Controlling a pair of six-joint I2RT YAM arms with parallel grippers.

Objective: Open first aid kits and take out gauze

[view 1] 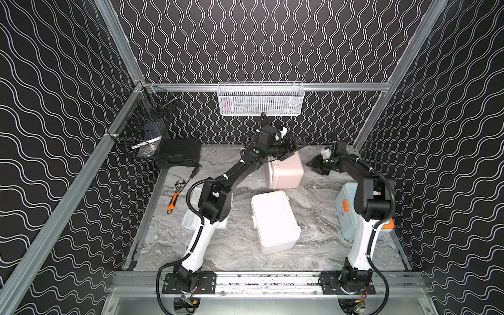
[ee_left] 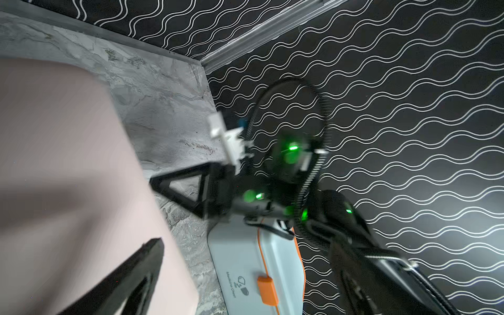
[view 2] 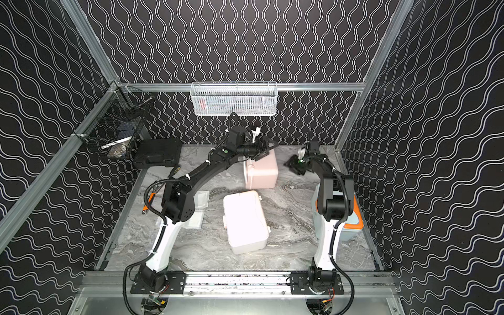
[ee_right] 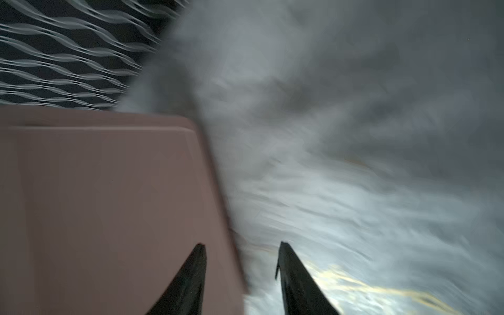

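Observation:
A pink box stands toward the back of the table. Over its back end, my left gripper is spread open, nothing between its fingers; the box's smooth pink side fills the left of the left wrist view. My right gripper is to the right of that box, its fingers apart with no object between them. A white box lies in the front middle, and a blue-grey medicine chest with an orange latch sits at the right, partly under my right arm. No gauze can be made out.
Adjustable wrench and orange-handled tool lie at the left, near a black case. Clear plastic trays rest partly under my left arm. A white wire basket hangs on the back wall. Bare table shows between the boxes.

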